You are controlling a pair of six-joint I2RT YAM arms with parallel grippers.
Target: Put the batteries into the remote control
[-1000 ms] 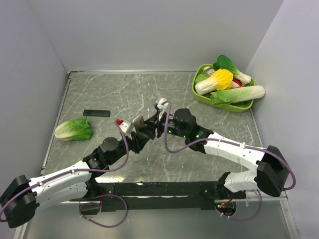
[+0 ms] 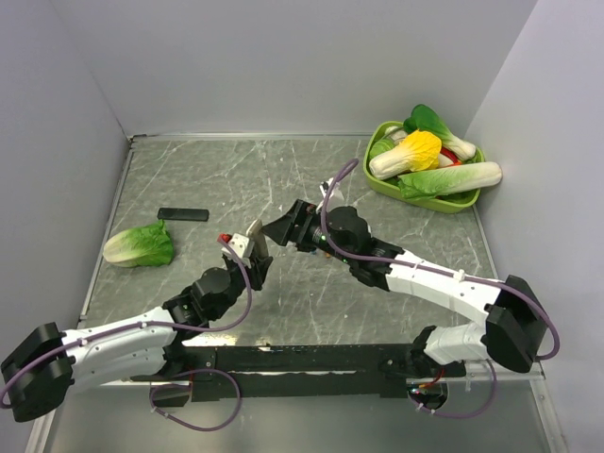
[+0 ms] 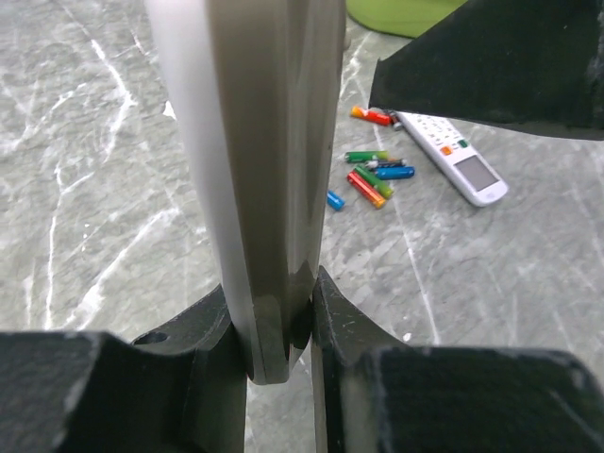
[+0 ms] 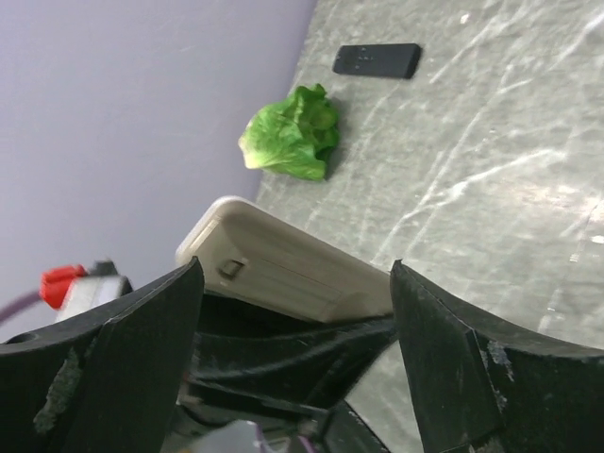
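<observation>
My left gripper [image 2: 253,257] is shut on a light grey plastic piece, held upright over the table; in the right wrist view the piece [image 4: 283,255] shows its flat face and a small slot. My right gripper [image 2: 294,226] is part open just beside it, its black fingers framing the piece in the right wrist view, not visibly touching it. A white remote [image 3: 453,160] lies on the table beyond, next to several loose batteries [image 3: 366,189] in red, green, blue and orange.
A green basket of vegetables [image 2: 377,185] stands at the back right. A lettuce [image 2: 138,245] and a black flat bar [image 2: 183,214] lie at the left. Grey walls bound the marble worktop [image 2: 217,165].
My right gripper drew back from the piece, with its wrist turned. My left gripper shifted slightly left, still holding the piece.
</observation>
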